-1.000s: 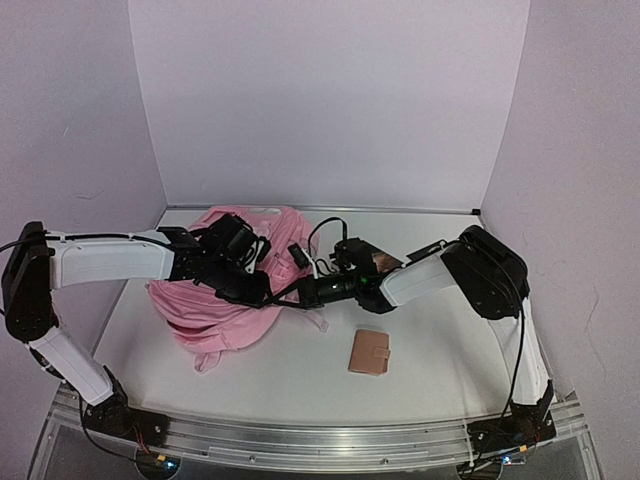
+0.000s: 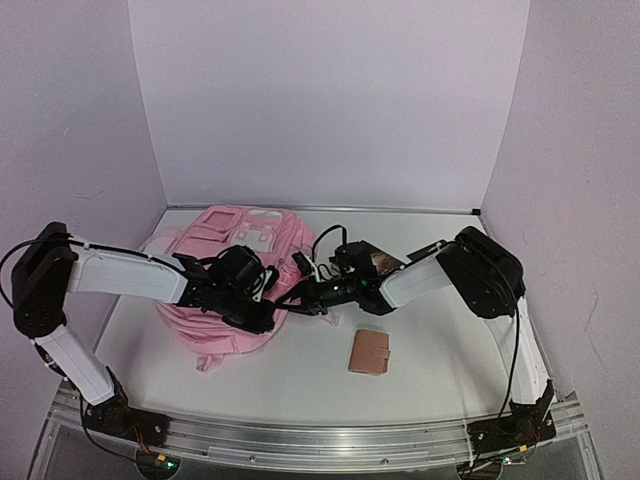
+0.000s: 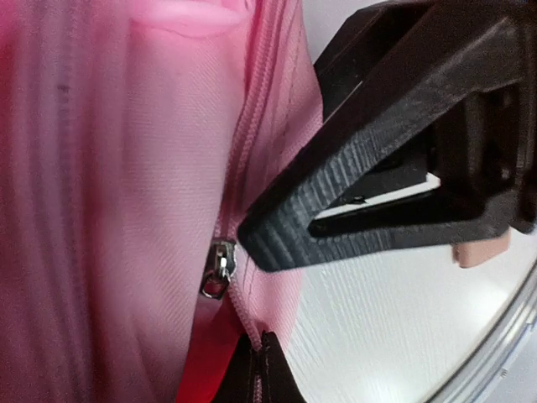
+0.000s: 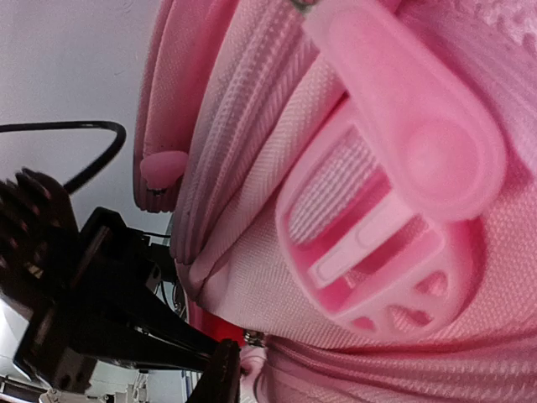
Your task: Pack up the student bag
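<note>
The pink bag (image 2: 215, 240) lies on the left half of the table. In the left wrist view a metal zipper slider (image 3: 218, 270) sits on its seam, with the zipper's open toothed edge running down from it. My left gripper is shut on the zipper's edge. Close to the slider, the tip of my right gripper (image 2: 278, 303) lies against the pink fabric. Its fingers (image 3: 294, 218) meet at the tip; whether cloth is pinched there is hidden. A pink plastic buckle (image 4: 377, 227) fills much of the right wrist view.
A brown notebook (image 2: 369, 352) lies on the bare white table (image 2: 430, 350) in front of the right arm. Another brown item (image 2: 382, 260) is partly covered behind that arm. Both grippers nearly touch. The table's front right is clear.
The right arm has stayed almost still.
</note>
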